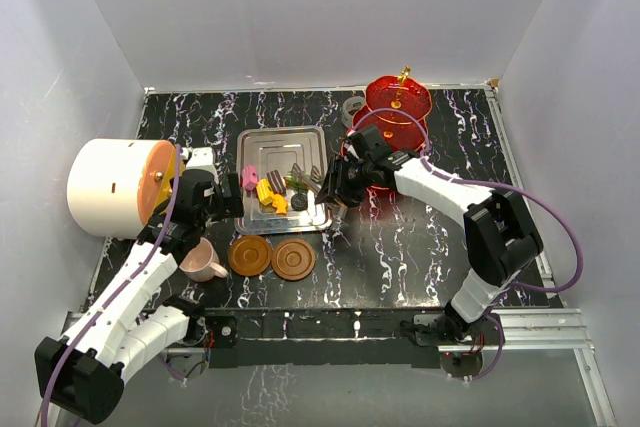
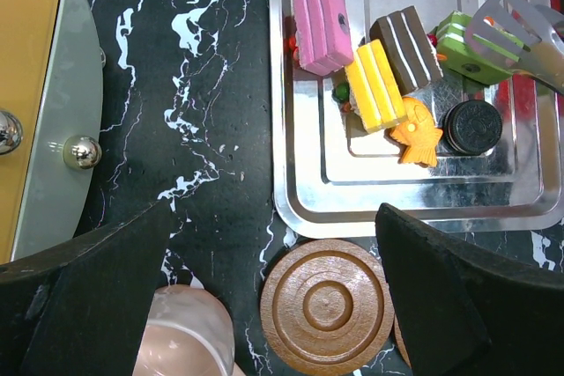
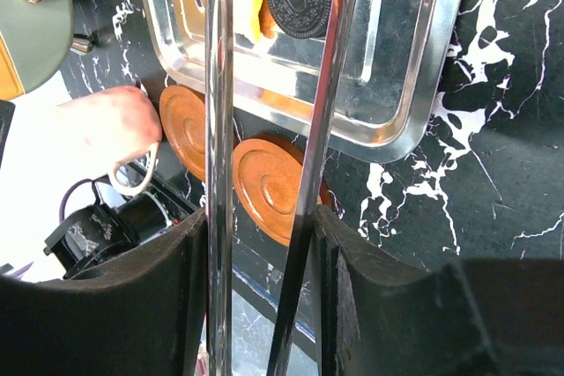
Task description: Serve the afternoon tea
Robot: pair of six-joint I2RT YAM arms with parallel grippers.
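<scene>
Metal tongs (image 3: 218, 85) are between the fingers of my right gripper, their two arms spread apart. The slotted head of the tongs (image 2: 504, 31) overlaps the green cake (image 2: 476, 46) in the left wrist view. Beside that cake in the silver tray (image 2: 291, 204) are a pink cake (image 2: 322, 25), a brown striped cake (image 2: 407, 48), a yellow cake (image 2: 375, 85), an orange fish-shaped biscuit (image 2: 417, 132) and a dark round cookie (image 2: 473, 127). My left gripper stands open and empty by the tray's left side. A red tiered stand (image 1: 398, 97) is at the back right.
Two brown coasters (image 1: 250, 255) lie in front of the tray. A pink mug (image 1: 203, 260) stands near the left arm, and a large white and orange cylinder (image 1: 110, 187) is at the far left. Open counter shows at the front right.
</scene>
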